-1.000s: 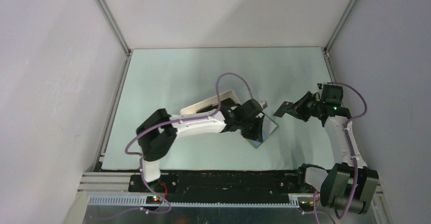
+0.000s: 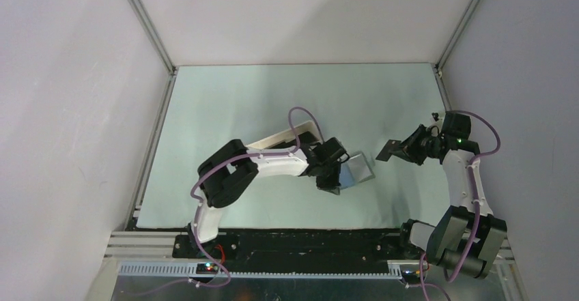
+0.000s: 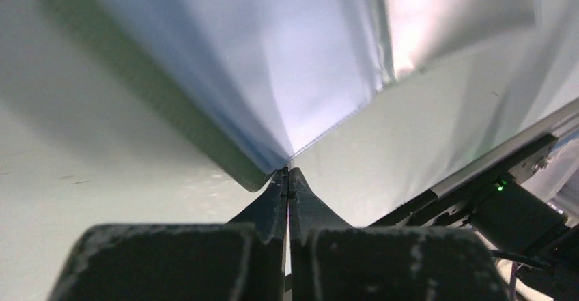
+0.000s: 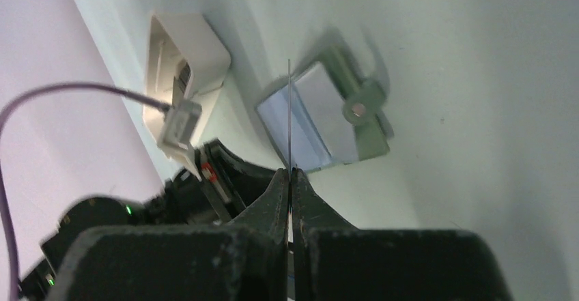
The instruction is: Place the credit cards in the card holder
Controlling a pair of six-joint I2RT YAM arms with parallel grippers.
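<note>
The card holder (image 2: 360, 166), a green booklet with pale clear sleeves (image 3: 239, 55), lies open on the table. My left gripper (image 2: 331, 181) is shut with its tips (image 3: 288, 178) at the corner of a bluish sleeve; whether anything thin is between them I cannot tell. At the right, my right gripper (image 2: 403, 149) is shut on a dark card (image 2: 386, 149), which shows edge-on as a thin line (image 4: 289, 117) above its fingertips in the right wrist view, over the holder.
A cream open box (image 2: 273, 138) with dark contents, partly hidden by the left arm, stands behind it (image 4: 205, 55). The back and left of the table are otherwise clear.
The left gripper moved slightly left since the last moment, exposing more of the holder. The right gripper with the card moved right from a second ago.
</note>
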